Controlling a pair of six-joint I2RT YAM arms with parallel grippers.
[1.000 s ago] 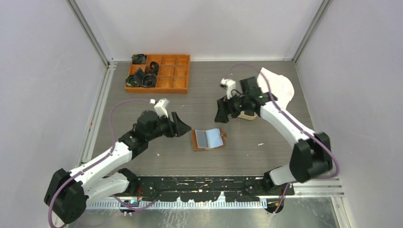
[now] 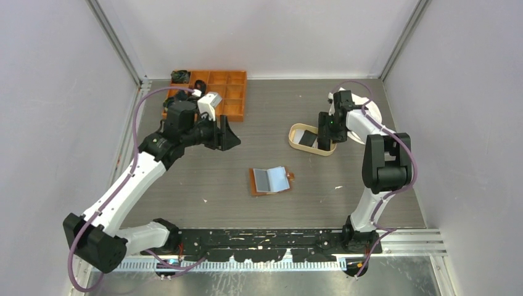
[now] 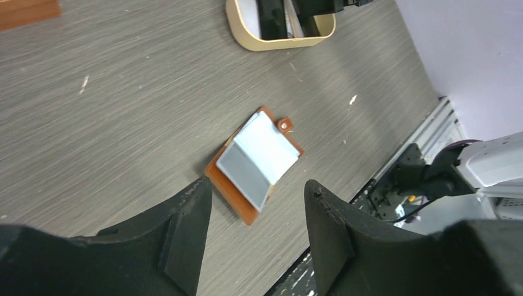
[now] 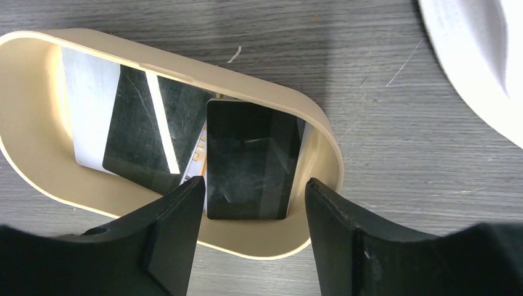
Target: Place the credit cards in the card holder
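A cream oval container [image 4: 37, 117] holds dark and silver cards, among them a black card [image 4: 250, 160] at its right end. My right gripper is open just over that end, its fingertips near the black card. A brown card holder [image 3: 237, 197] with pale, open sleeves [image 3: 265, 148] lies in the front middle of the table. My left gripper hangs open above the table, left of and behind the holder in the top view, with nothing between its fingers.
An orange compartment tray [image 2: 231, 92] with dark items stands at the back left. A white object [image 4: 475, 49] lies right of the container. The table [image 2: 222, 154] between holder and tray is clear.
My right gripper has moved back and rightward to over the container's right end. My left gripper has moved toward the back and slightly left.
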